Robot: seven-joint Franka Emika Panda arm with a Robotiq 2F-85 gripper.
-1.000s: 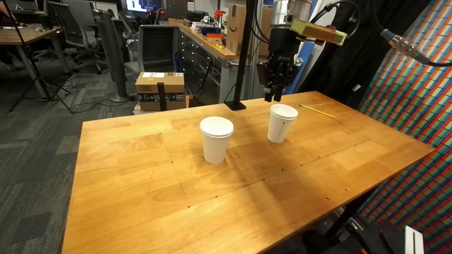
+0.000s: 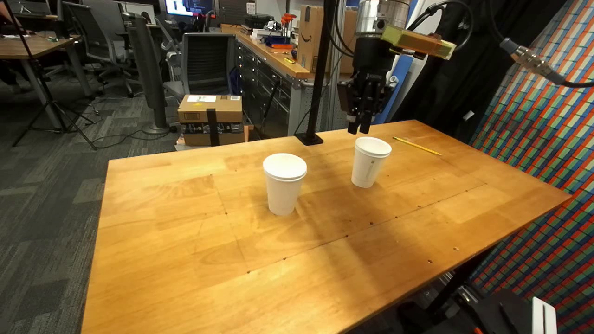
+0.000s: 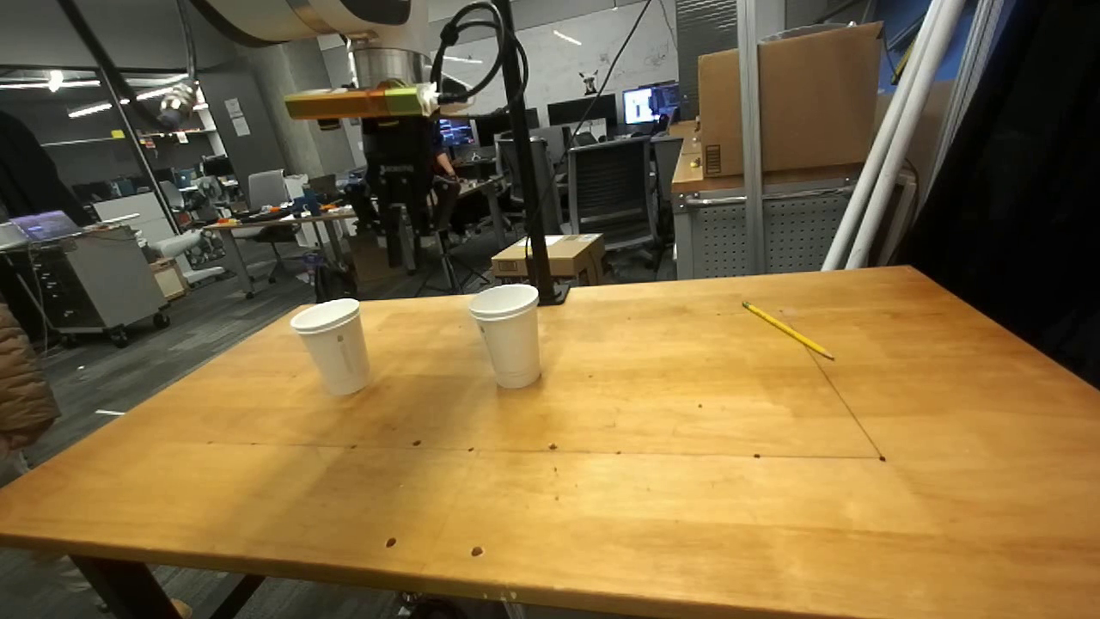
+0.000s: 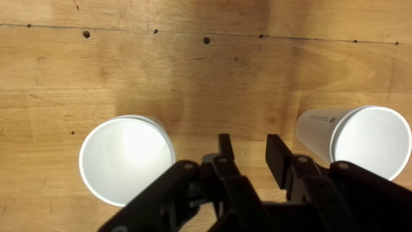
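Observation:
Two white paper cups stand upright and apart on the wooden table. In exterior view 1 one cup [image 2: 283, 192] is near the middle, and the other cup [image 2: 367, 167] is farther right, closer to the pencil [image 2: 417, 145]. My gripper [image 2: 359, 128] hangs above the table toward its back, clear of both cups. Looking down in the wrist view, I see the open gripper between a cup on the left [image 4: 125, 162] and a cup on the right [image 4: 372, 141]. Only bare wood shows between its fingers. Both cups look empty inside; the gripper partly covers their near rims.
A black pole [image 3: 528, 186] rises at the table's back edge, close behind the cups. The yellow pencil [image 3: 789, 330] lies at the right in exterior view 2. The front and left side of the table [image 2: 184, 278] are clear.

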